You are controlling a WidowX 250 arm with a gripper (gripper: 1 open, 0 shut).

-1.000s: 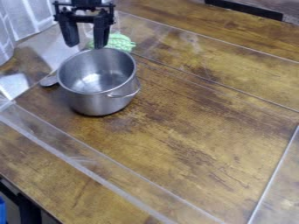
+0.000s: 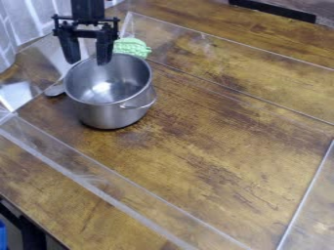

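A black gripper [image 2: 86, 49] hangs at the upper left, over the back rim of a steel pot [image 2: 111, 107], its two fingers spread apart with nothing visible between them. The pot stands upright on the wooden table with a handle on its right side, and its inside looks empty. A light green object [image 2: 132, 47] lies behind the pot, just right of the gripper. A metal utensil, perhaps a spoon [image 2: 55, 89], lies at the pot's left, partly hidden by it.
Clear plastic sheets or strips edge the wooden table [image 2: 222, 146] along the left and right. A white checked cloth hangs at the upper left. The middle and right of the table are free.
The gripper has come down and slightly left toward the pot's back rim. The pot and the green object look unmoved.
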